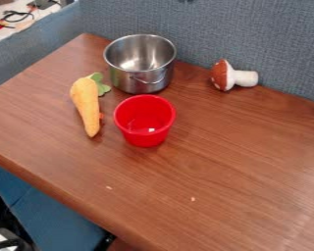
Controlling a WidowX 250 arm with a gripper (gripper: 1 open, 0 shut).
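A steel pot [140, 65] stands upright near the back of the wooden table [232, 172]. In front of it is an empty red cup [144, 122]. A plush carrot [86, 106] with green leaves lies left of the cup. A red-capped toy mushroom [232, 76] lies on its side at the back, right of the pot, by the grey backing. My gripper is out of the picture, apart from at most a tiny dark speck at the top edge.
The right and front of the table are clear. Grey padded panels border the back and left. Cables lie beyond the top-left corner.
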